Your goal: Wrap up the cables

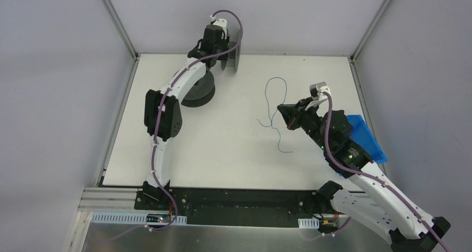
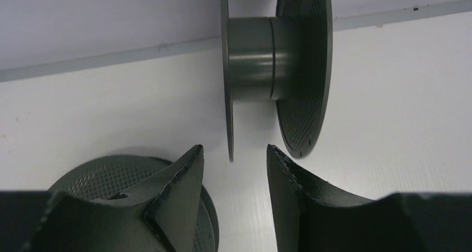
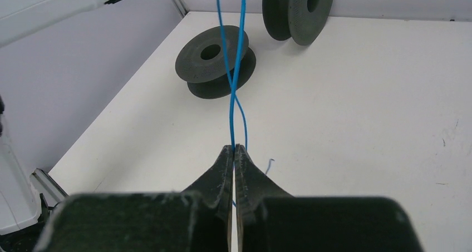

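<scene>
A thin blue cable (image 1: 267, 99) rises in a loop and trails down across the middle of the table in the top view. In the right wrist view the cable (image 3: 238, 68) runs down between the fingertips of my right gripper, which is shut on it. At the far left, my left gripper stands open with nothing between its fingers. Just ahead of it is an upright dark spool (image 2: 250, 60), one thin flange edge lined up with the gap between the fingers. A second dark spool (image 3: 214, 57) lies flat closer in.
A blue bin (image 1: 364, 135) stands at the right edge, partly behind my right arm. Walls close in the table at the back and sides. The front middle of the white table (image 1: 222, 157) is bare.
</scene>
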